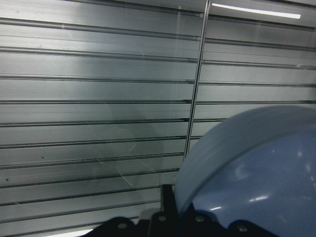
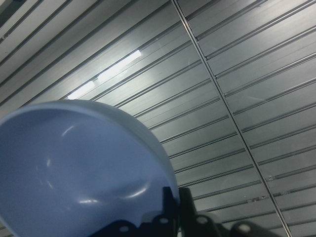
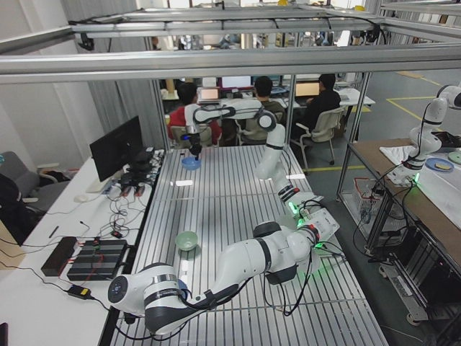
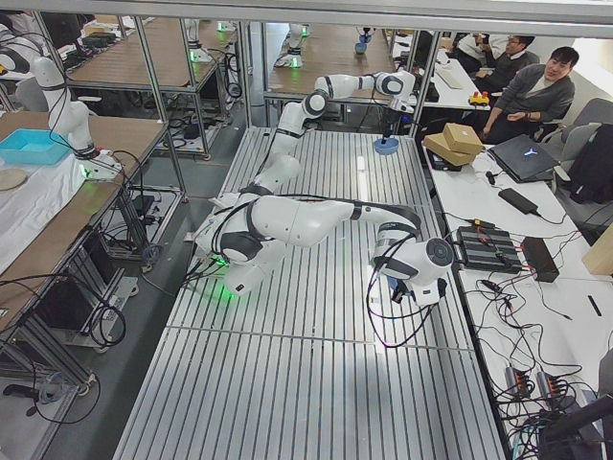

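Observation:
A blue bowl (image 3: pixel 191 164) is at the far end of the slatted table, one arm's gripper (image 3: pixel 195 150) at its rim. Another blue bowl (image 4: pixel 392 283) is mostly hidden under the near arm. In the left wrist view my left gripper has a blue bowl's rim (image 1: pixel 222 138) at its fingers; in the right wrist view my right gripper likewise has a blue bowl (image 2: pixel 79 168) at its fingers. Both look shut on those rims. A pale green bowl (image 3: pixel 186 241) stands between the arms.
The slatted table (image 3: pixel 216 202) is largely clear in the middle. A side desk (image 3: pixel 43 303) with a monitor, black boxes and cables runs along one side. Metal frame posts and beams surround the table, and loose cables hang from the near arm.

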